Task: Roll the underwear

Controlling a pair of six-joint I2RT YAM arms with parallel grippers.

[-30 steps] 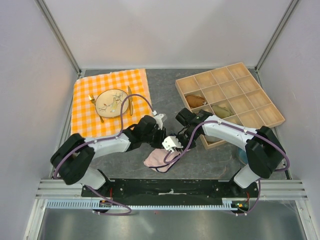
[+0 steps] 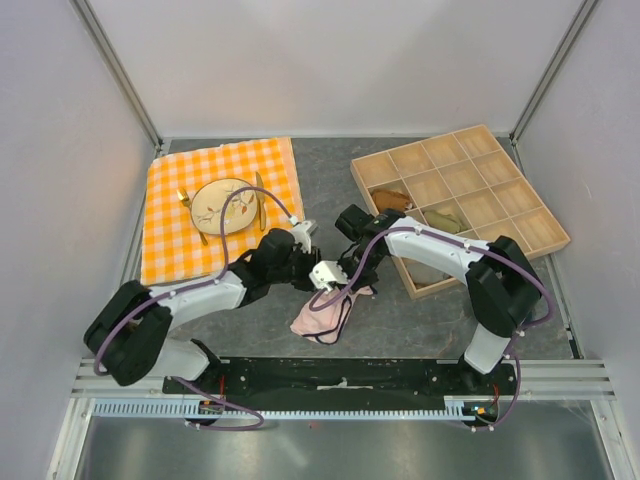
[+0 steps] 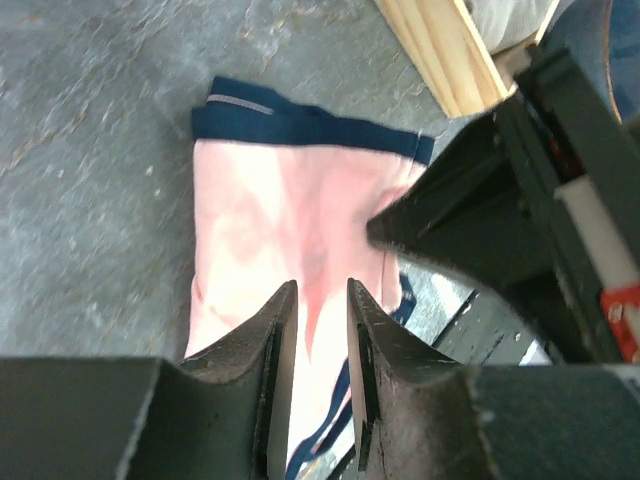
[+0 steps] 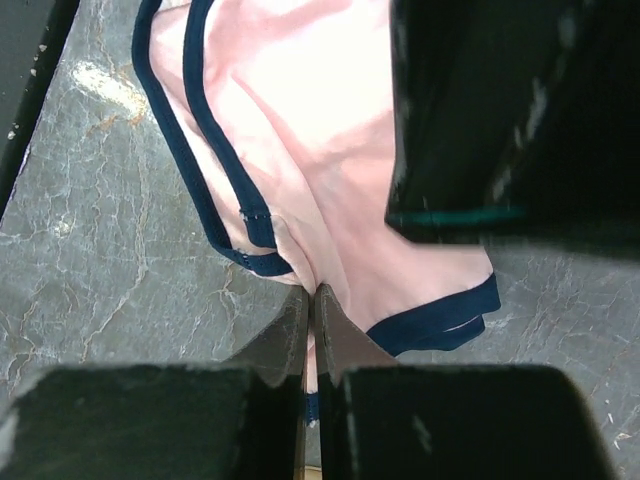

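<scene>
The pink underwear [image 2: 320,320] with navy bands lies on the grey table at the front middle, below both arms. My left gripper is above it, fingertips close together with only a narrow gap in the left wrist view; whether it touches the cloth I cannot tell. My right gripper is shut on a gathered fold of the underwear at the cloth's side, where navy bands [image 4: 420,320] show around it. In the top view both grippers are largely hidden by their arms.
A wooden compartment box [image 2: 500,190] with folded items stands at the back right. An orange checked cloth [image 2: 170,250] with a plate [image 2: 215,205] and cutlery lies at the back left. The table between the cloth and box is clear.
My left arm moved to the left. My right arm has shifted slightly back and left since one second ago.
</scene>
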